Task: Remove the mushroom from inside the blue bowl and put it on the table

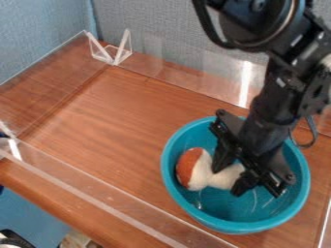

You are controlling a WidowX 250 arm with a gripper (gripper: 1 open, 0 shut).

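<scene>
The blue bowl (235, 224) stands at the lower right of the table. Inside it is the mushroom (195, 169), with an orange-red and white cap toward the left and a pale stem pointing right. My black gripper (238, 165) reaches down into the bowl from the upper right, shut on the stem. Its fingers cover part of the mushroom, and the cap sticks out to their left, near the bowl's left wall.
Bare wooden table (116, 116) spreads out to the left of the bowl. Low clear walls edge the table at the front and back. A clear plastic V-shaped piece (110, 48) stands at the far back left corner.
</scene>
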